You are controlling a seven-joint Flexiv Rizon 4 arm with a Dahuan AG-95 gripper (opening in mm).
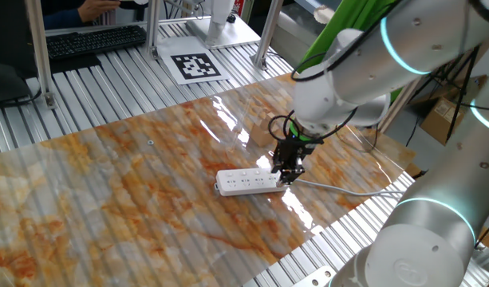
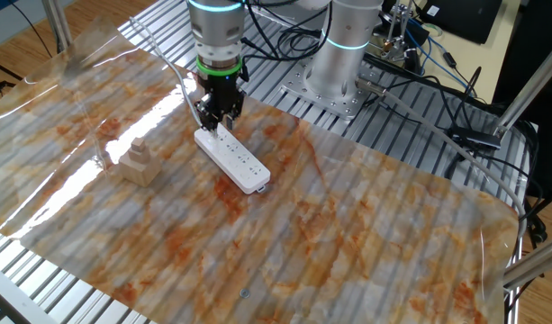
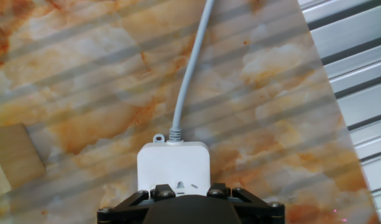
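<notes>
A white power strip (image 1: 246,182) lies flat on the marbled sheet, its row of sockets facing up. At its cable end is my black gripper (image 1: 284,177), pointing down close over the strip. From the other side, the same strip (image 2: 232,160) runs away from beneath the gripper (image 2: 220,124). In the wrist view, the strip's end (image 3: 173,163) shows just ahead of the gripper; the gripper's body hides the rest. How far apart the fingers stand, and whether they hold the strip, cannot be made out.
A grey cable (image 3: 191,65) leads from the strip toward the sheet's edge. A wooden block (image 2: 139,164) stands beside the strip, a short way off. The marbled sheet (image 1: 108,199) is largely clear past the strip's far end. Metal slats (image 3: 358,93) border the sheet.
</notes>
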